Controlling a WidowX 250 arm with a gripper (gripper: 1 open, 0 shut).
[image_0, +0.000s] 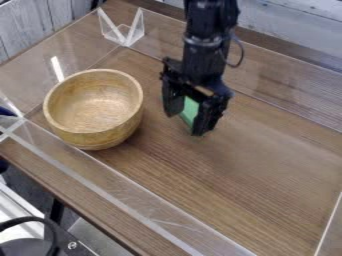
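Note:
My gripper (190, 108) hangs low over the middle of the table, its dark fingers open around or just above a green block (193, 111). The fingers partly hide the block, and I cannot tell whether they touch it.
A round tan wooden bowl (94, 105) sits at the left. A clear plastic item (122, 25) is at the back left. A dark cable or ring lies at the bottom-left corner. The wooden table (254, 180) is clear to the right and front.

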